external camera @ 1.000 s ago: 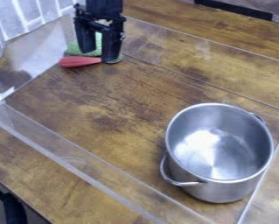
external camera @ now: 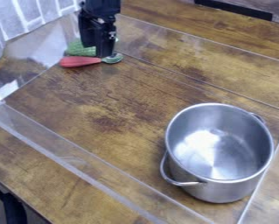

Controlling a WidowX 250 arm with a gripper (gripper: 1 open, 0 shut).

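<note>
The black gripper [external camera: 97,35] hangs at the upper left, above a small group of objects. Under it lie a green cloth-like item [external camera: 82,49], a red item with a long shape [external camera: 77,62] and a small round green piece [external camera: 112,58]. Whether its fingers are open or closed is too small and dark to tell. A steel pot [external camera: 218,150] with side handles stands empty at the lower right.
The wooden table [external camera: 107,114] is clear in the middle. Clear plastic strips or panels run along the left, front and right, and a translucent curtain [external camera: 13,26] is at the upper left.
The gripper has shifted slightly and risen over the last second. The objects beneath it and the pot look unmoved.
</note>
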